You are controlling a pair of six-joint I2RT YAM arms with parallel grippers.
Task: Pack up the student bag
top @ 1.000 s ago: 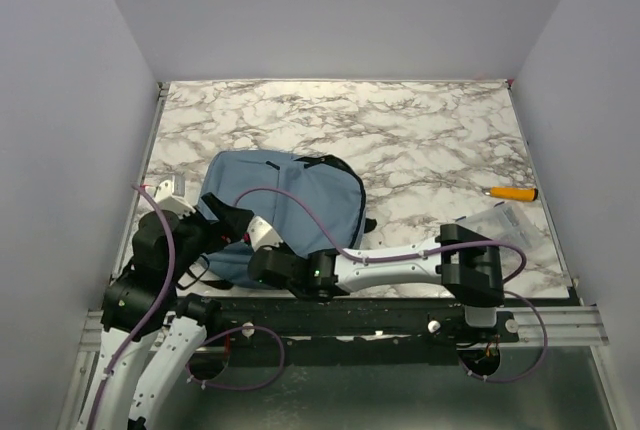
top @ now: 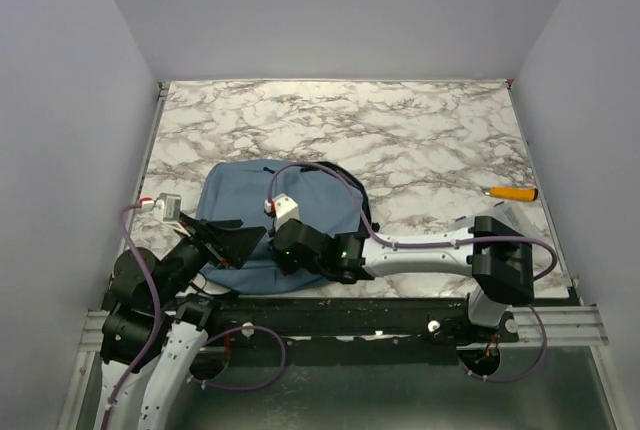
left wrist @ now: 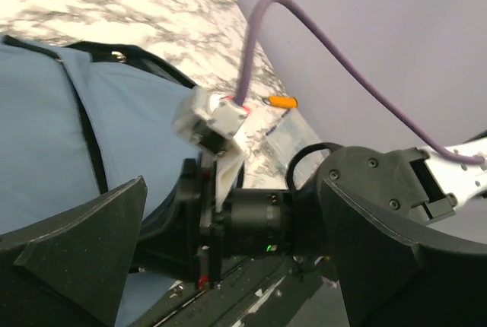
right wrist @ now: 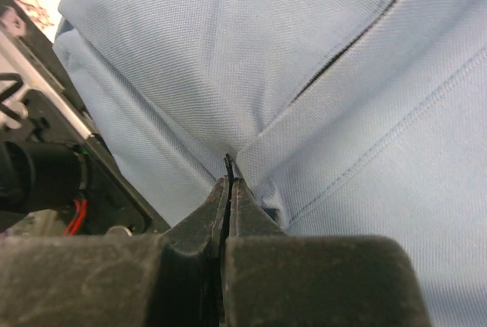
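A blue fabric bag [top: 230, 190] lies at the front middle of the marble table. My left gripper [top: 230, 242] is open above the bag's left part; in the left wrist view its dark fingers frame the right arm. My right gripper is shut down at the bag's folded fabric, beside a seam; whether any cloth is pinched between the fingertips is hard to tell.
An orange-handled tool [top: 510, 193] and a clear plastic pouch [top: 515, 215] lie at the table's right side. The back of the table [top: 330, 115] is bare. Grey walls stand on both sides and behind.
The right gripper has shifted to the right compared with one second ago, and the bag's outline has changed. The left gripper has moved slightly, its wrist lower in the top view.
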